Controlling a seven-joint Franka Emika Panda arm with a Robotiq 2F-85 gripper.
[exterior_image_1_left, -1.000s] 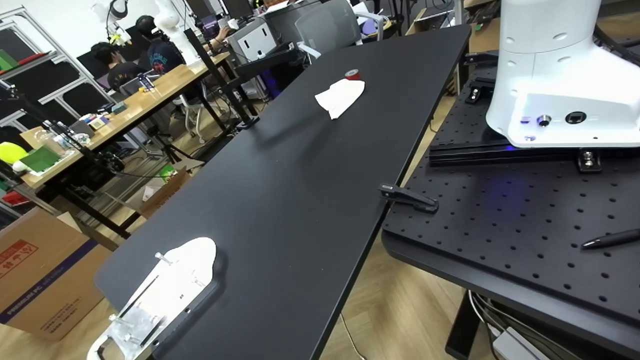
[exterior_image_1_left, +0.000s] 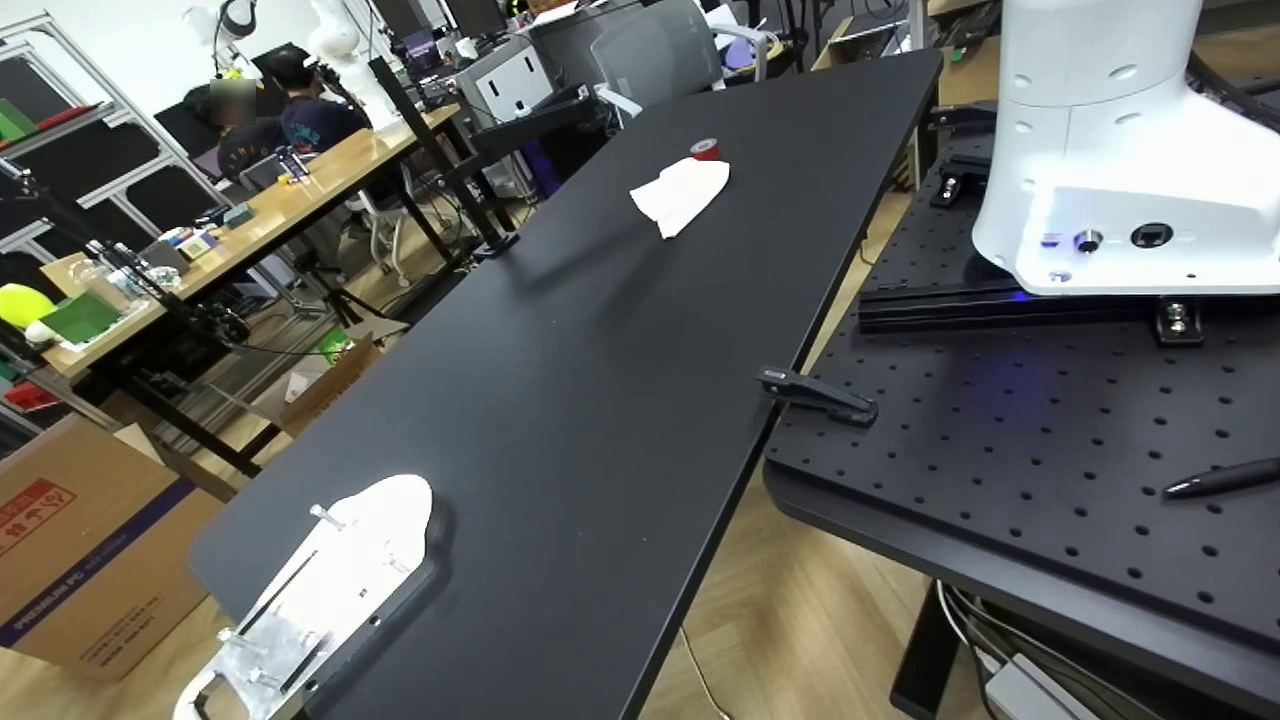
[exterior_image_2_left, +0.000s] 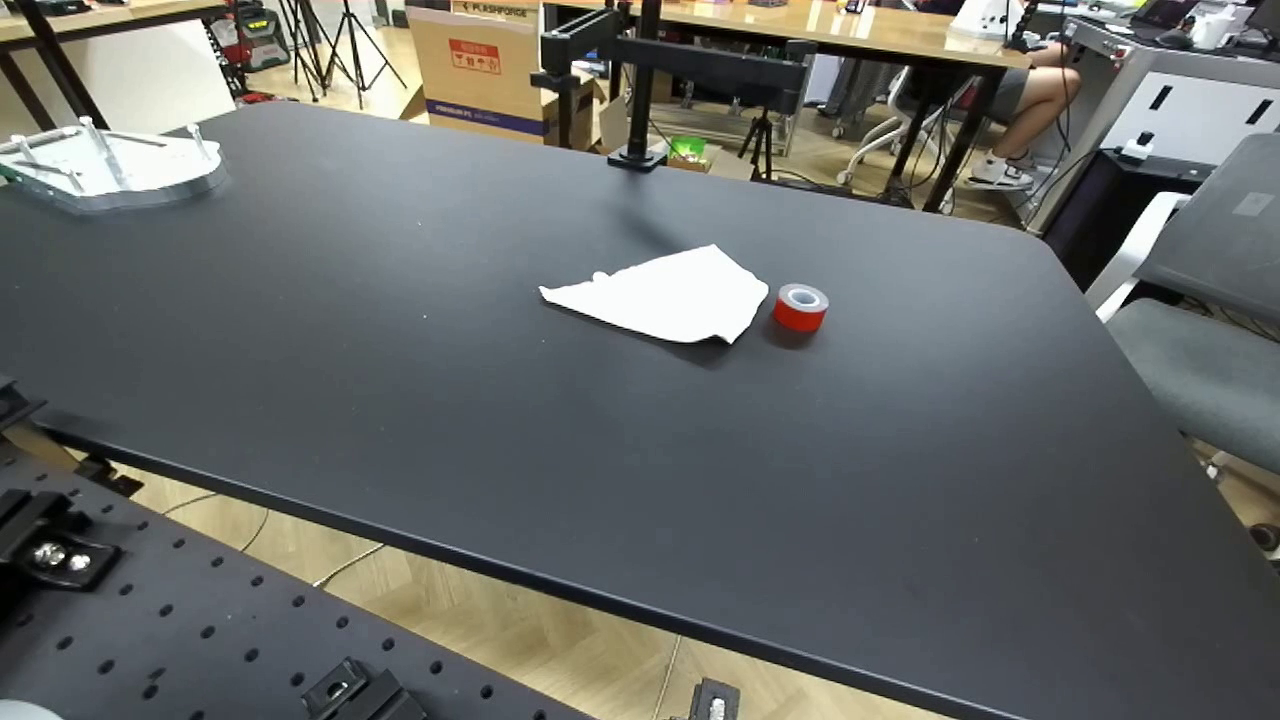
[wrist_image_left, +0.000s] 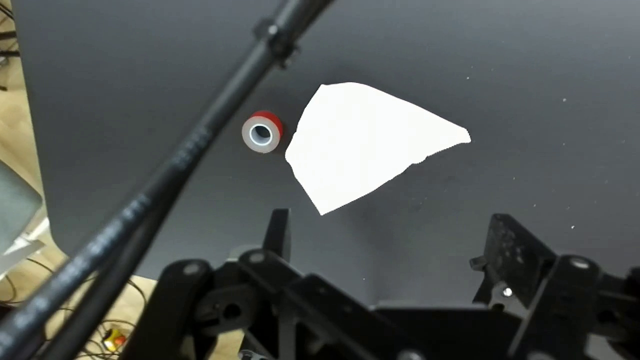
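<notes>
Flat on the black table lies a white sheet (wrist_image_left: 366, 141), cloth or paper, with an uneven outline; it also shows in exterior view 1 (exterior_image_1_left: 681, 194) and exterior view 2 (exterior_image_2_left: 666, 294). Close beside it, a narrow gap apart, rests a red roll of tape (wrist_image_left: 262, 132) with its hole facing up, seen too in exterior view 2 (exterior_image_2_left: 800, 308). My gripper is wide open in the wrist view, its fingers on either side of bare table and nothing between them. Sheet and tape appear beyond the fingertips. Neither exterior view includes the gripper.
A white plate-like fixture with upright pegs (exterior_image_1_left: 348, 564) stands at the table's far end. A black post with a jointed arm (exterior_image_2_left: 642, 90) is clamped at the table's edge. A dark cable (wrist_image_left: 198, 141) crosses the wrist view. Most of the black table (exterior_image_2_left: 480, 396) is bare.
On the table, the sheet, tape and fixture look unmoved in exterior view 1. Only the people in the background have shifted slightly.
</notes>
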